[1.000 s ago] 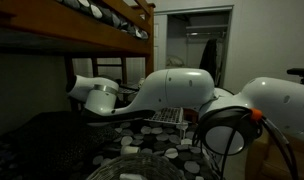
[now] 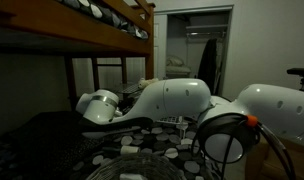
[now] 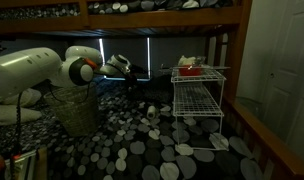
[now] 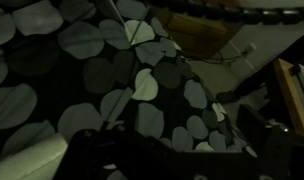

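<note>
My gripper stands open in the wrist view, its dark fingers set apart at the lower edge with nothing between them. A white cylinder-like thing (image 4: 30, 160) lies at lower left of that view, beside the left finger. On the dotted bedding in exterior view 2 rests a small pale object (image 3: 152, 112), apart from the arm. From the left the arm reaches over the bed, its gripper (image 3: 129, 72) small and dark there. In exterior view 1 the fingers are too dark to make out.
A white wire rack (image 3: 197, 101) stands on the bed with items on top. A woven basket (image 3: 76, 118) is near the arm; its rim (image 2: 142, 158) shows in exterior view 1. The upper bunk (image 2: 77, 30) hangs above. Open bedding lies left of the rack.
The arm's wrist end has come down a little in exterior view 1. The basket and bedding look unmoved.
</note>
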